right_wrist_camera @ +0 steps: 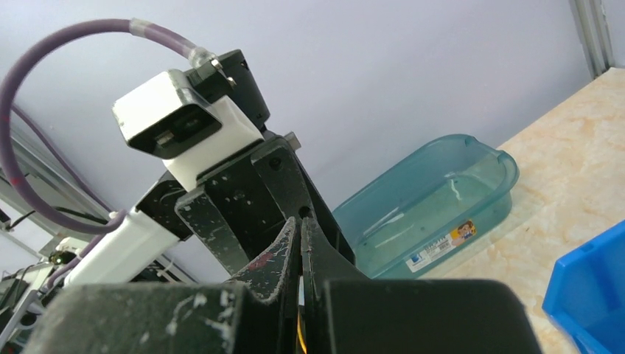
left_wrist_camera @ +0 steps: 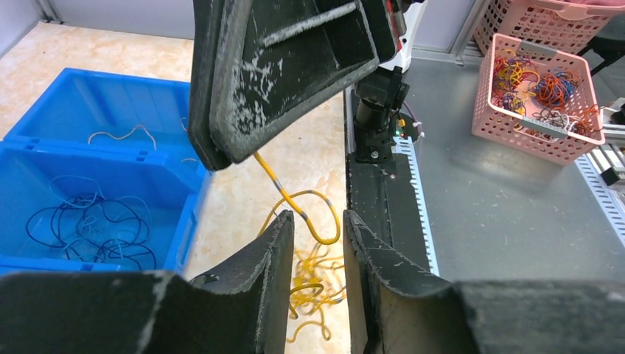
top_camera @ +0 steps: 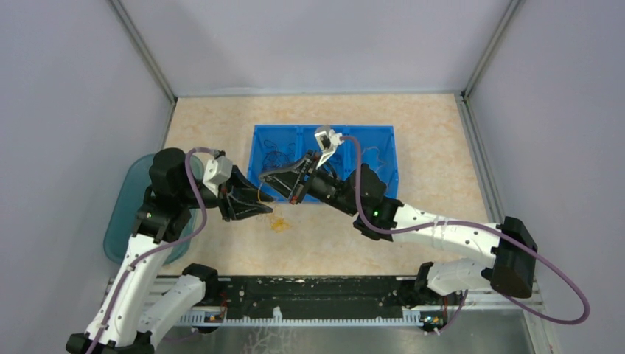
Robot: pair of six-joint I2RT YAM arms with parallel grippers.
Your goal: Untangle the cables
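Note:
A tangled yellow cable (left_wrist_camera: 313, 298) hangs from my right gripper (top_camera: 269, 179), which is raised at the centre and shut on it; the cable's upper strand runs down from the fingertips in the left wrist view. My left gripper is just below, part open, with a cable loop at its fingertips; whether it grips the loop is unclear. In the top view the bundle hangs over the bare table. In the right wrist view the cable is mostly hidden behind the shut fingers.
A blue compartment box (top_camera: 387, 140) with dark, blue and pale cables stands behind the grippers. A teal tub (top_camera: 121, 221) lies at the left. The table is clear at right and front. Pink baskets (left_wrist_camera: 538, 147) sit outside the work area.

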